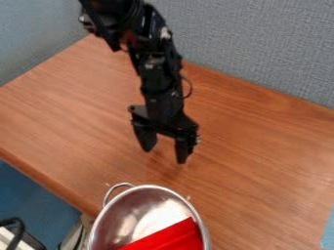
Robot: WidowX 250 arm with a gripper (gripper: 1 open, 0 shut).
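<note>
My black gripper [164,145] hangs open over the middle of the wooden table, its two fingers apart and pointing down, with nothing seen between them. Below it, at the table's front edge, a metal pot [123,221] with a loop handle holds a red object [167,237], partly cut off by the bottom of the view.
The wooden table [261,166] is bare around the gripper and to the right. Grey padded walls [261,49] stand behind it. At the lower left, beyond the edge, are a blue floor and some black and light-coloured items [14,234].
</note>
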